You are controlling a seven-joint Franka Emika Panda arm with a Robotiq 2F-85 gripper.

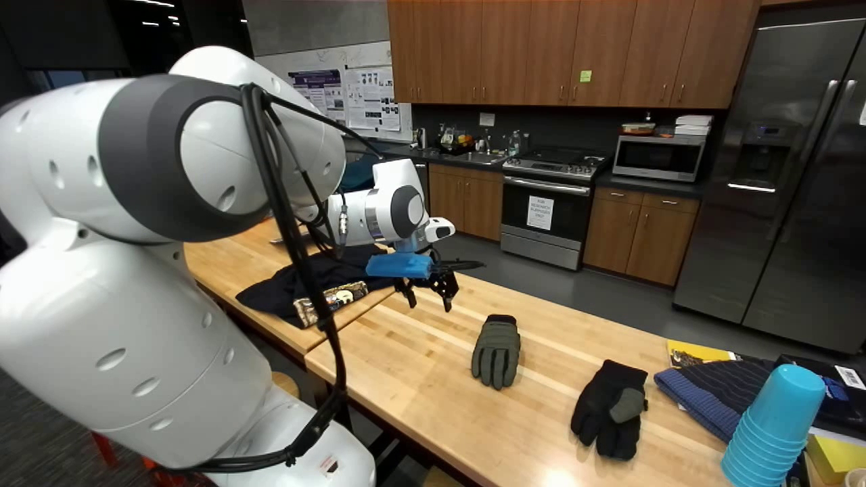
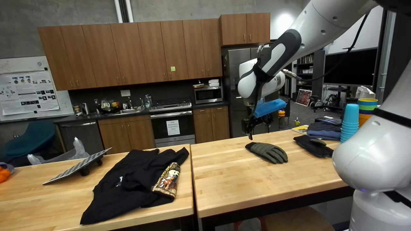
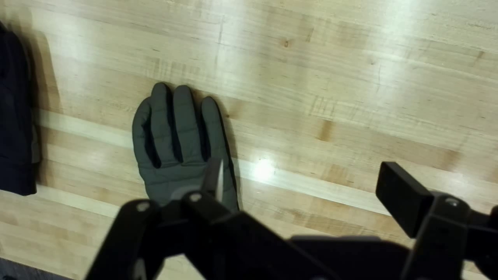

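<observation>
A dark green glove lies flat on the wooden table, its fingers toward the near edge. The second glove, mostly black with a green patch, rests farther right. My gripper hangs above the table to the left of the green glove, open and empty. In the wrist view its fingers stand wide apart at the bottom, and one of them covers the lower part of the green glove. Part of the black glove shows at the left edge there.
On the left tabletop lies a black garment with a printed patch. A stack of blue cups and folded dark clothing crowd the far right end. Bare table lies in front of the gripper.
</observation>
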